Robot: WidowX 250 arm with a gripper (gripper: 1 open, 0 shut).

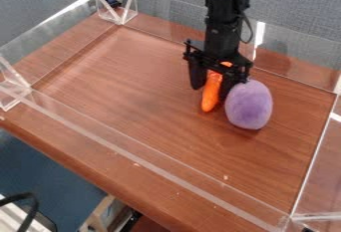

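My black gripper [218,69] hangs down over an orange carrot-like object [209,95], its fingers around the upper part of that object. Whether the fingers are closed on it cannot be told. A round purple object [249,105] lies right beside the orange one, on the right, on the wooden table [140,119].
Clear walls [51,108] edge the table, with a grey panel behind it. The left and front of the table are clear. Dark floor with some equipment shows beyond the lower left.
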